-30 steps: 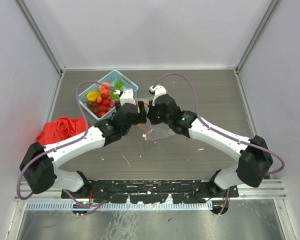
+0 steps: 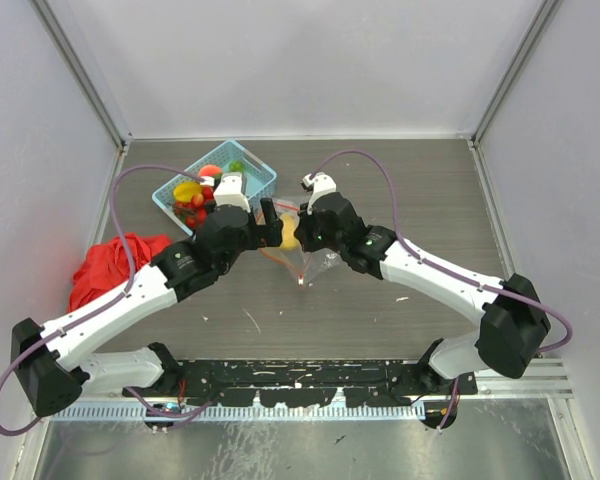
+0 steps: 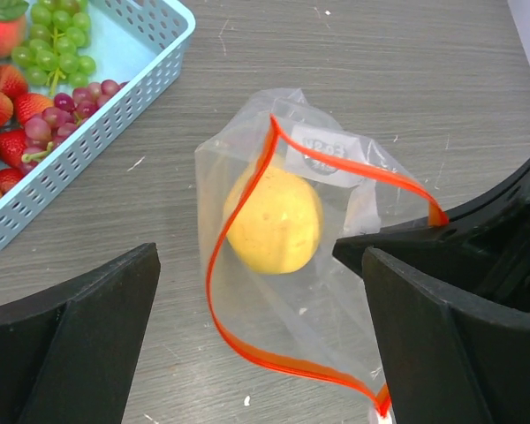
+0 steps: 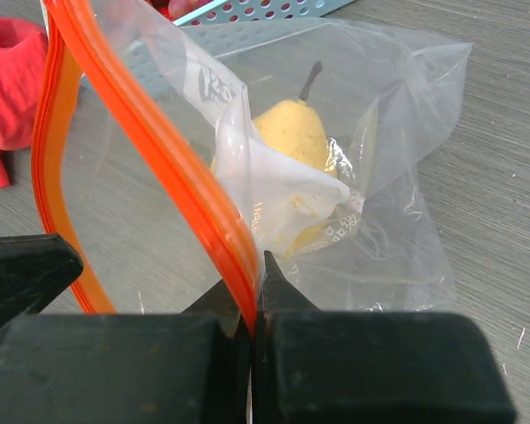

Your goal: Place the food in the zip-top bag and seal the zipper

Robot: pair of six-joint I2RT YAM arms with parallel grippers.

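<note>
A clear zip top bag [image 3: 314, 309] with an orange zipper [image 3: 214, 265] gapes open between my two grippers. Inside it lies a yellow pear; its stem shows in the right wrist view, where the pear [image 4: 293, 132] is partly behind a white label [image 4: 287, 181]. My right gripper is shut on the bag's orange-edged mouth, holding that side up. The left gripper stands wide open in front of the bag's mouth, nothing between its fingers, and one left finger [image 4: 26, 269] shows beside the orange edge in the right wrist view.
Behind and to the left is a light blue basket [image 2: 264, 180] with grapes [image 3: 57, 44], strawberries and other produce. A crumpled red cloth [image 2: 115, 270] lies at the left. Bare table [image 2: 430, 190] stretches to the right and front.
My left gripper has drawn back leftward from the bag, and its fingers have opened. The yellow pear now shows clearly between the grippers. The right arm has shifted slightly right.
</note>
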